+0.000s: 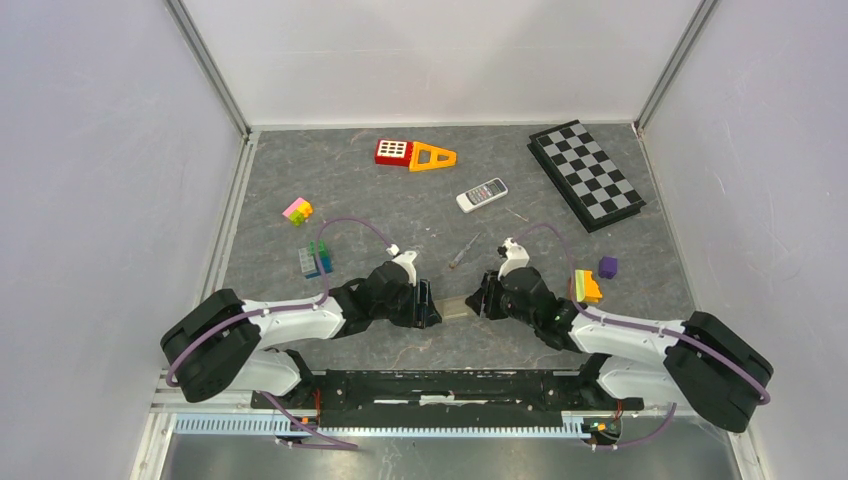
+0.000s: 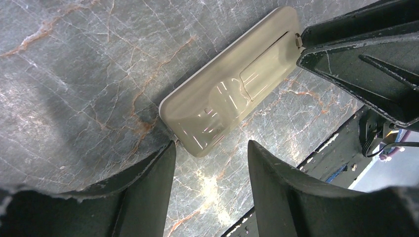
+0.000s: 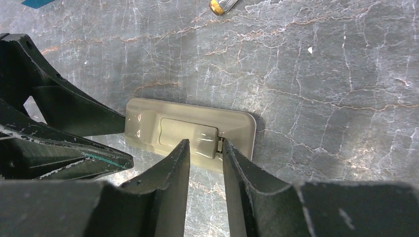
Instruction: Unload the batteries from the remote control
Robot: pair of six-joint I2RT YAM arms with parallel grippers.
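Observation:
A beige remote [image 1: 455, 307] lies back up on the grey table between both grippers, its battery cover [image 2: 262, 69] in place as far as shows. My left gripper is open over the rounded end of the remote, nothing between its fingers. My right gripper stands with its fingers parted at the edge of the cover [image 3: 180, 134], where a small latch shows between the tips. Each arm's black gripper body reaches into the other's wrist view.
A white remote [image 1: 482, 195], a pen-like tool [image 1: 463, 251], a checkerboard [image 1: 590, 170], a red-and-orange toy [image 1: 430, 158] and coloured blocks [image 1: 298, 210] lie around.

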